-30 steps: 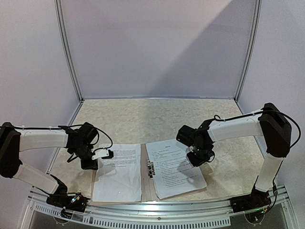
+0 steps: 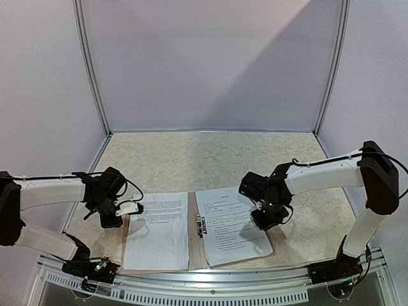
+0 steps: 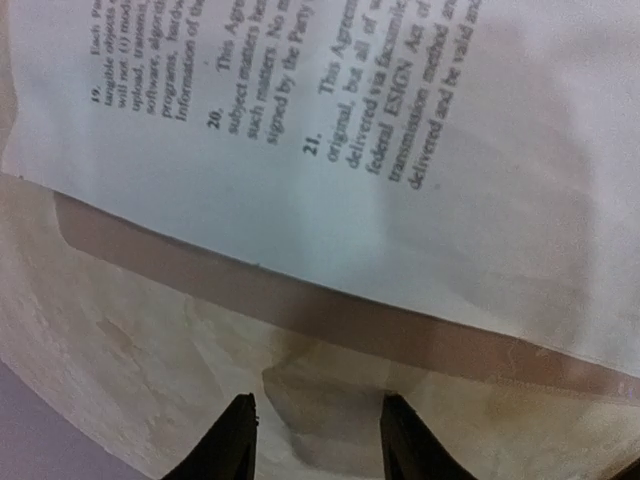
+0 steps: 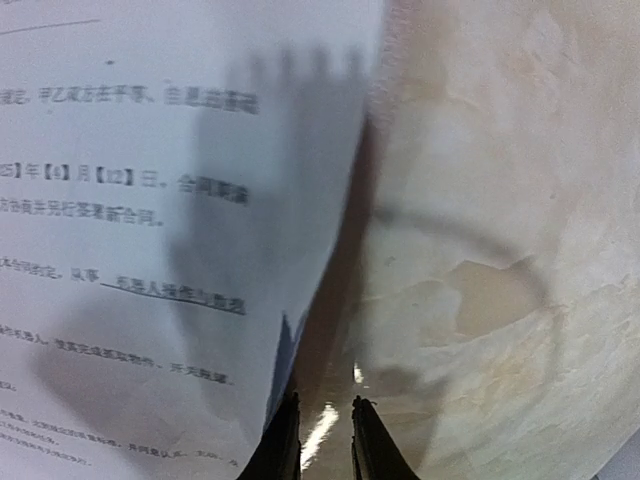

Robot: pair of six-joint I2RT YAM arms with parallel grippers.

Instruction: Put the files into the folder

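An open brown folder (image 2: 196,250) lies flat near the table's front edge, a metal clip (image 2: 201,226) at its middle. One printed sheet (image 2: 157,236) covers its left half, and printed pages (image 2: 229,236) cover the right half. My left gripper is parted over bare table, just outside the folder's left edge, with nothing between its fingers. Beside the right pages my right gripper has its fingers a little apart at the folder's edge. The page edge curls up close to its left finger (image 4: 278,435); whether they touch, I cannot tell.
The table (image 2: 191,159) behind the folder is clear. A metal rail (image 2: 210,284) runs along the front, and pale walls (image 2: 370,83) enclose the sides and back.
The left gripper has shifted slightly left, away from its sheet. My right gripper has moved a little right and down toward the right pages' outer edge. The folder has stayed put.
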